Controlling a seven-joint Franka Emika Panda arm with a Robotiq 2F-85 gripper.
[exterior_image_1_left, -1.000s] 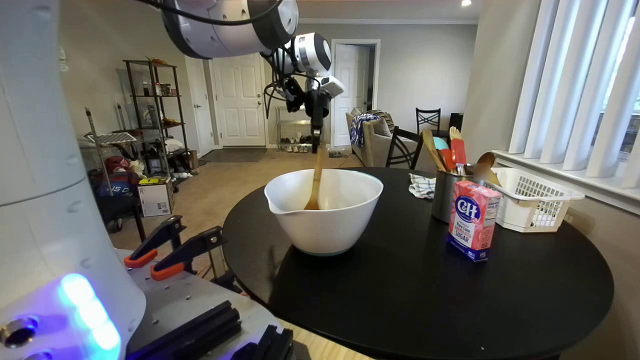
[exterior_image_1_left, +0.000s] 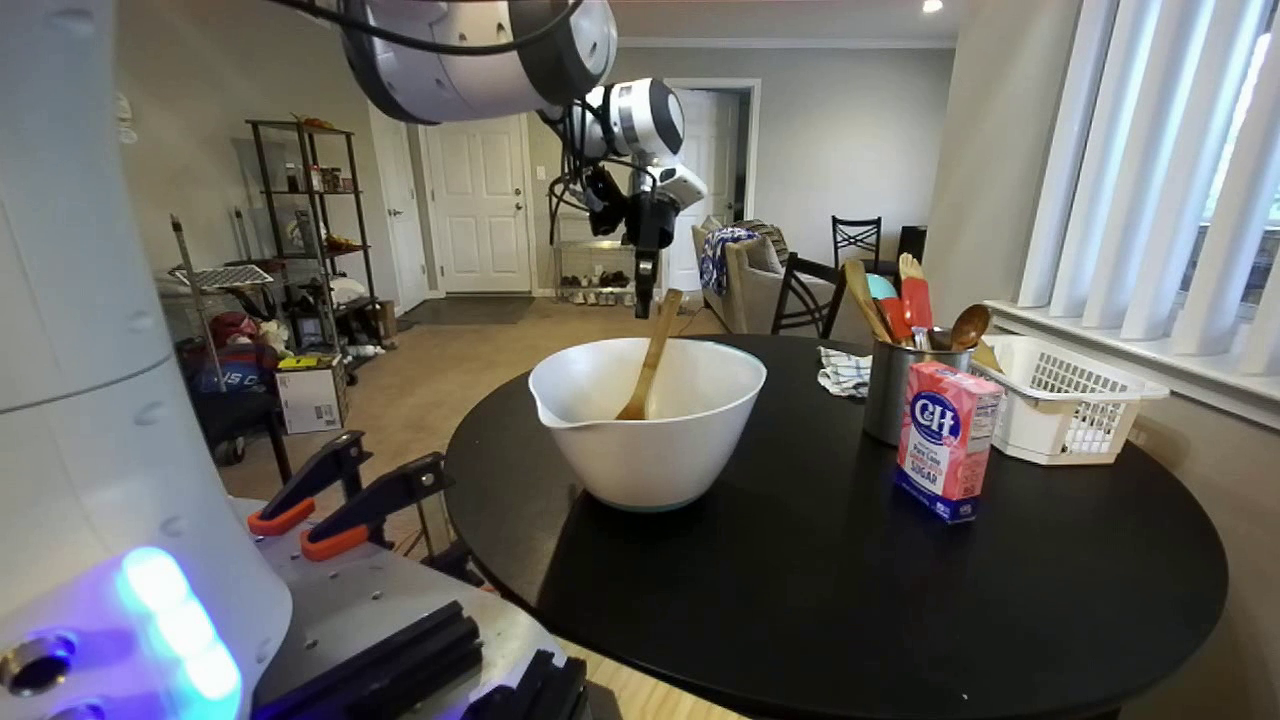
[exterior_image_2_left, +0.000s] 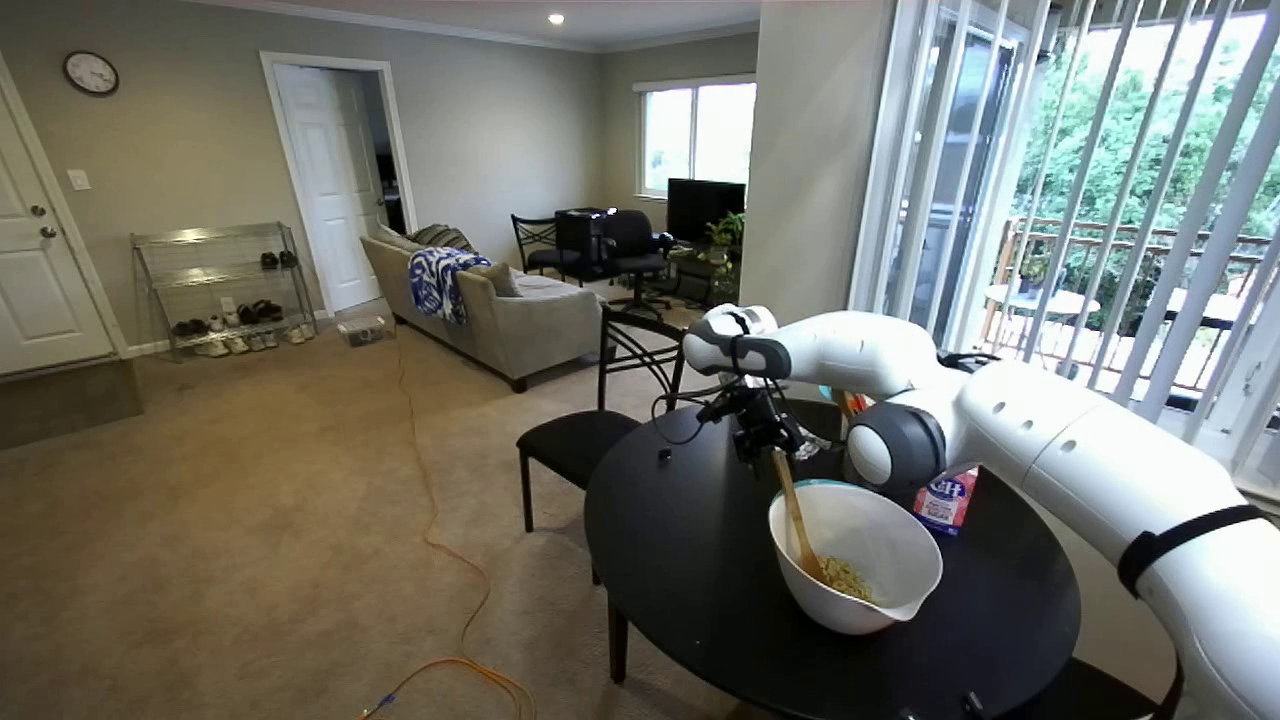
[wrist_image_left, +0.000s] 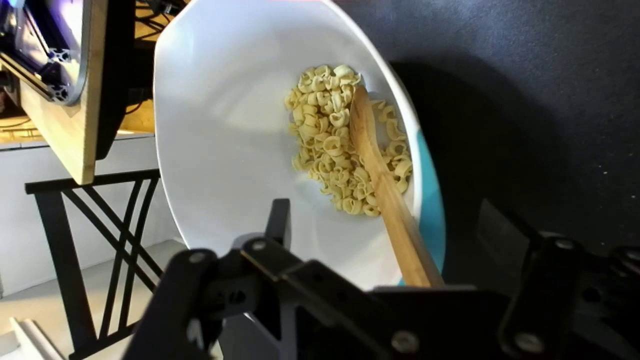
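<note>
A white mixing bowl (exterior_image_1_left: 648, 444) with a teal underside stands on the black table, small shell pasta (wrist_image_left: 327, 141) heaped in its bottom. The wooden spoon (wrist_image_left: 387, 192) has its head in the pasta, and its handle slants up past the bowl's rim. My gripper is open above the rim, one finger (wrist_image_left: 279, 222) over the bowl and the other finger (wrist_image_left: 504, 237) beyond its edge. Between them runs the spoon handle, with gaps on both sides; its top end is hidden by the gripper body in the wrist view.
A pink sugar box (exterior_image_1_left: 948, 438) stands right of the bowl, near a metal canister (exterior_image_1_left: 894, 390) of utensils and a white basket (exterior_image_1_left: 1068, 414). A folded cloth (exterior_image_1_left: 843, 372) lies behind. The table's front right (exterior_image_1_left: 840, 612) is clear.
My gripper has shifted right and slightly down in exterior view 1. The spoon, nearly upright before, now leans further right, its head still in the bowl.
</note>
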